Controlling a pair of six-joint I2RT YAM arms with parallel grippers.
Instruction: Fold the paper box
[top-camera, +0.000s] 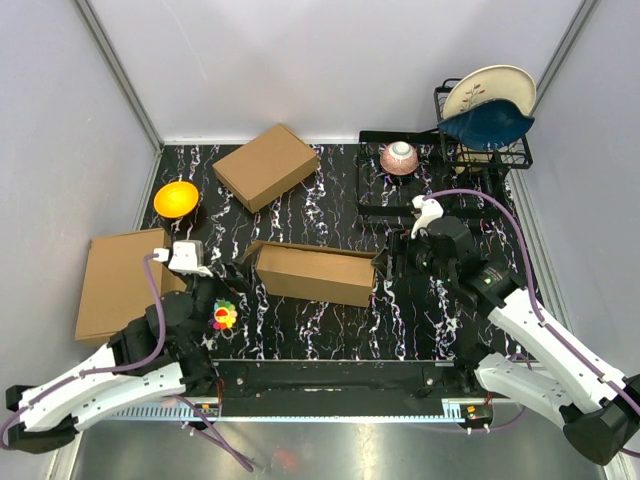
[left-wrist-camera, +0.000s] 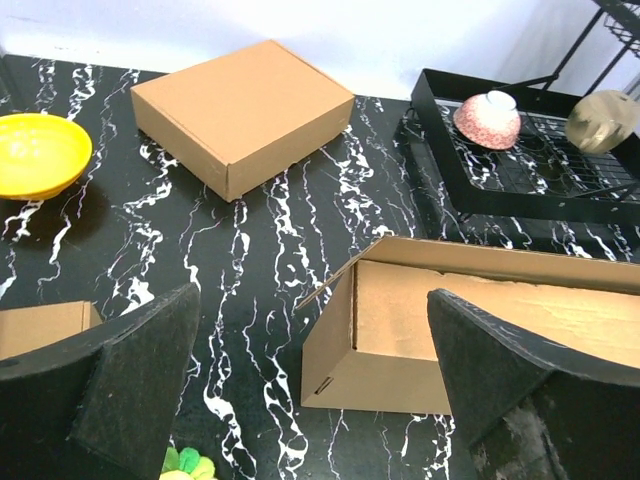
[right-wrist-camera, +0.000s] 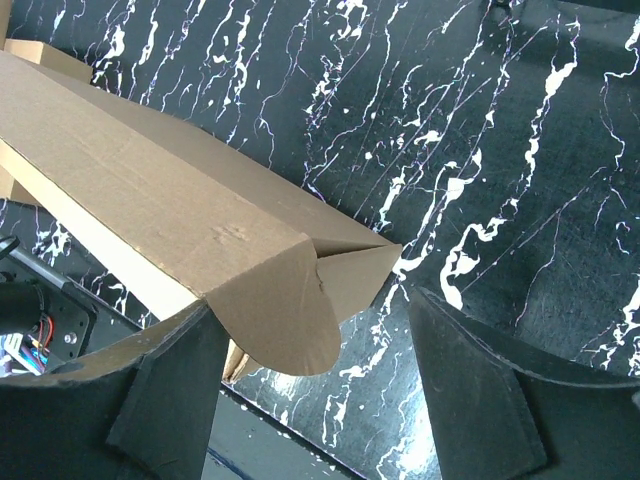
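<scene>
The brown paper box (top-camera: 318, 272) lies lengthwise at the middle of the counter, its long back wall raised behind the top panel. At its left end, a narrow flap (left-wrist-camera: 345, 268) sticks outward at the back corner. My left gripper (top-camera: 247, 272) is open beside that end; the box's left corner shows between and beyond its fingers. At the opposite end my right gripper stands open around a rounded end flap (right-wrist-camera: 285, 320), its left finger close to the box; whether they touch cannot be told. A smaller folded side flap (right-wrist-camera: 360, 275) shows behind it.
A closed brown box (top-camera: 265, 167) sits at the back, and another (top-camera: 115, 290) lies at left. Nearby are a yellow bowl (top-camera: 176, 199) and a flower toy (top-camera: 224, 315). A black dish rack (top-camera: 365, 210) holding a bowl (top-camera: 399, 158) occupies the back right.
</scene>
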